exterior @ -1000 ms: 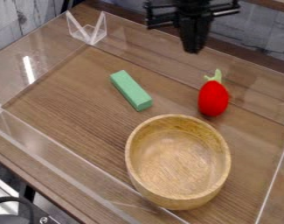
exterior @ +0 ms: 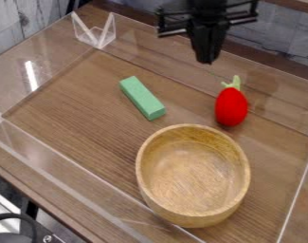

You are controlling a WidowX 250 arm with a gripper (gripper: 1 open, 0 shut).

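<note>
The dark gripper (exterior: 212,47) hangs at the top centre over the wooden table, shut with nothing visible between its fingers. Below it to the left lies a green rectangular block (exterior: 141,99). A red strawberry-like object (exterior: 232,107) with a pale green stem lies to the lower right of the gripper. A large light wooden bowl (exterior: 150,174) sits empty in the lower middle.
A clear wire or plastic item (exterior: 93,32) stands at the upper left. The left and right parts of the table (exterior: 62,133) are otherwise clear. Black cable shows at the lower left edge.
The gripper has shifted slightly down from its position about a second ago. The objects on the table have not moved.
</note>
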